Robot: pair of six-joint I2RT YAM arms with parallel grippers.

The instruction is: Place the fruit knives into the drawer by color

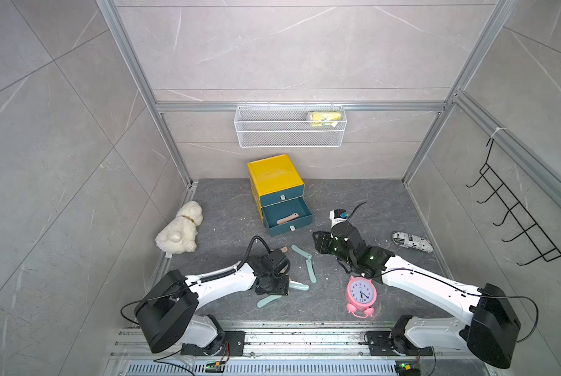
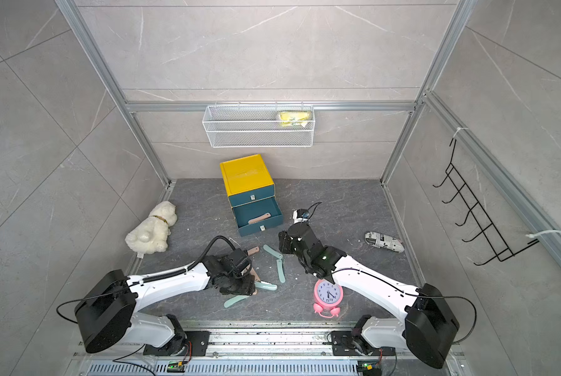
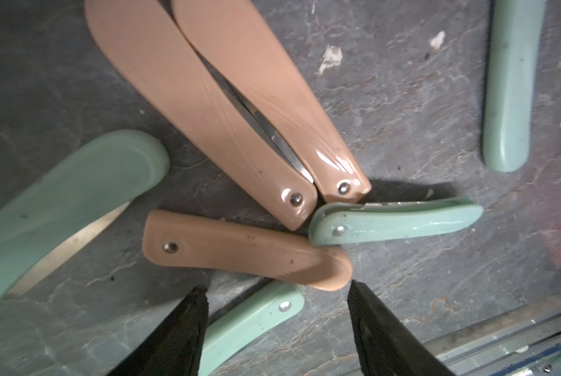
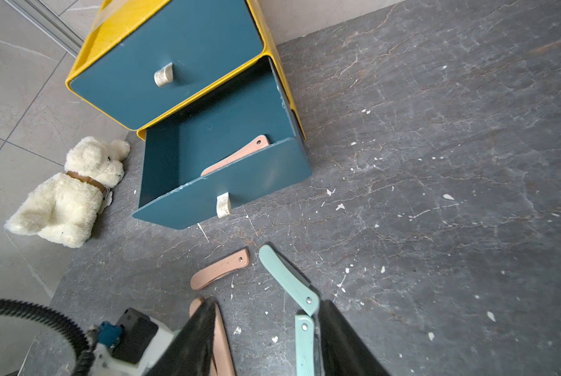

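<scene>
In the yellow drawer unit (image 1: pixel 274 169), the open lower blue drawer (image 4: pixel 167 206) holds one pink knife (image 4: pixel 233 156). Several pink knives (image 3: pixel 249 250) and mint knives (image 3: pixel 393 222) lie folded or partly open on the grey floor in front of it. My left gripper hovers low over the pile, fingers apart, with a mint knife handle (image 3: pixel 252 322) below and between them. My right gripper stands right of the drawer's front, above the mint knives, open with nothing visibly held.
A white plush dog (image 1: pixel 177 232) is at the left, a pink clock (image 1: pixel 360 291) at front right, a patterned case (image 1: pixel 412 241) at right. A wire basket (image 1: pixel 274 134) hangs on the back wall. The floor right of the drawer is clear.
</scene>
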